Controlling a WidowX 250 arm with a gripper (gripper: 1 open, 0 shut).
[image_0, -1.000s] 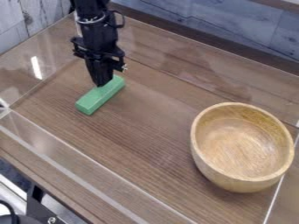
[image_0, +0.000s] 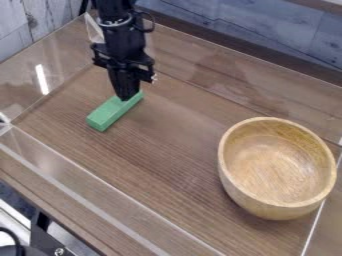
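Note:
A green rectangular block (image_0: 110, 114) lies flat on the wooden table (image_0: 147, 180), left of centre. The black gripper (image_0: 126, 72) hangs just above the block's far end, coming down from the top of the view. Whether its fingers are open or shut is too small to tell, as is whether they touch the block.
A large light wooden bowl (image_0: 275, 165) stands at the right. The middle and back right of the table are clear. The table's edge runs along the lower left, with cables beyond it.
The gripper has shifted slightly to the right over the block. The block looks unmoved.

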